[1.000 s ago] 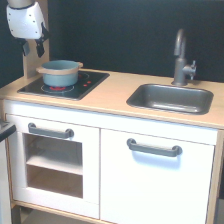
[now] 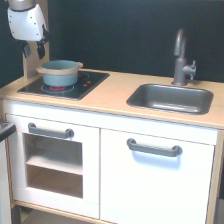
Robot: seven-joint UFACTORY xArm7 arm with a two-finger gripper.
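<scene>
A blue-grey pot [image 2: 60,77] with a light brown rim and a handle pointing left sits upright on the black stovetop [image 2: 92,82] of a toy kitchen. At the upper left, my gripper [image 2: 34,50] hangs above and to the left of the pot, apart from it. Its two dark fingers point down and stand spread, with nothing visible between them. The inside of the pot cannot be made out at this size.
To the right is a metal sink [image 2: 172,97] with a dark grey faucet [image 2: 180,62] behind it. Bare wooden counter [image 2: 112,92] lies between stove and sink. Below are an open-looking oven front [image 2: 55,165] and a shut white cabinet door [image 2: 150,185].
Hardly anything differs. My gripper appears to have shifted very slightly; the pot stays on the stovetop.
</scene>
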